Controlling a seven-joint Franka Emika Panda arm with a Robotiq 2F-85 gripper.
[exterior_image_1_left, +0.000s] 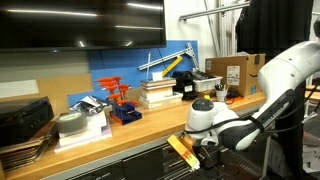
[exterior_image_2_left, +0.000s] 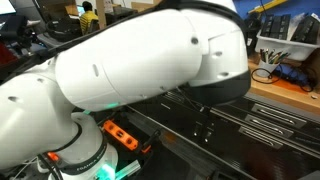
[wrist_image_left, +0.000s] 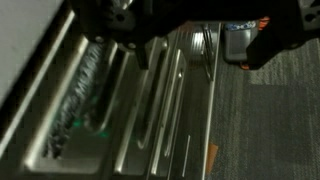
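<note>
In the wrist view my gripper is at the top, its two dark fingers wide apart with nothing visible between them. Metal drawer fronts (wrist_image_left: 120, 150) with long bar handles fill the left and middle of that view. From the first exterior view, my gripper (exterior_image_1_left: 205, 158) hangs low in front of the dark cabinet drawers (exterior_image_1_left: 145, 165), beside an orange-yellow piece (exterior_image_1_left: 184, 152) at the wrist. The white arm (exterior_image_2_left: 150, 70) covers much of the second exterior view and hides the gripper there. Contact with a handle cannot be made out.
Above the drawers runs a wooden counter (exterior_image_1_left: 150, 130) holding stacked books (exterior_image_1_left: 158, 93), T-handle tools in a blue holder and a cardboard box (exterior_image_1_left: 238, 73). Grey carpet (wrist_image_left: 270, 130) lies open to the right in the wrist view.
</note>
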